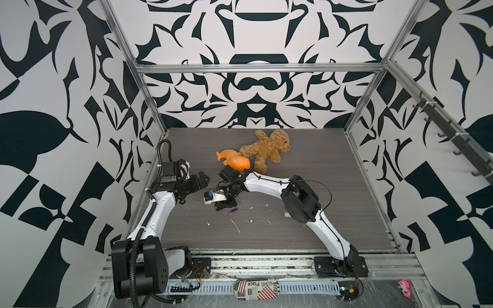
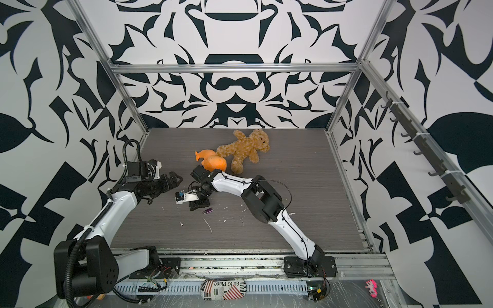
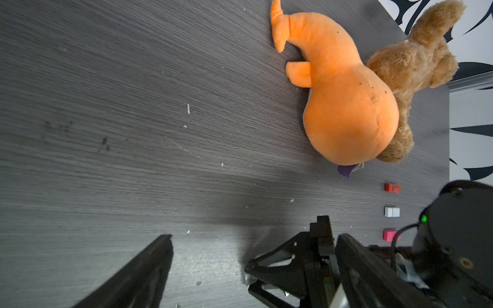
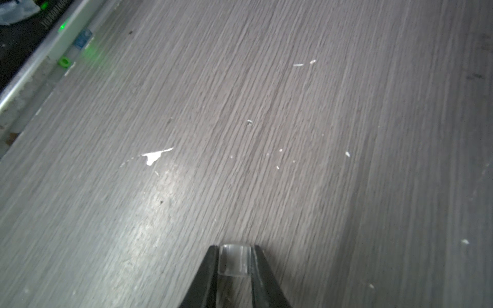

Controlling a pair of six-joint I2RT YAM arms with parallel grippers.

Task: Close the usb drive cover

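The small purple USB drive (image 1: 233, 211) lies on the table just right of my right gripper. In the right wrist view, a small clear piece (image 4: 234, 267), which looks like the cover, sits between the fingertips of my right gripper. One dark finger (image 4: 209, 261) stands on each side of it, very close. Whether they press on it cannot be made out. In the left wrist view, the right gripper's fingers (image 3: 277, 256) point down at the table. My left gripper is open and empty, raised at the left.
An orange plush (image 1: 237, 161) and a brown teddy bear (image 1: 266, 150) lie behind the right arm. Small red (image 3: 392, 188), white (image 3: 391, 211) and pink (image 3: 390, 234) pieces show near that arm. White scraps are scattered over the table; its right side is clear.
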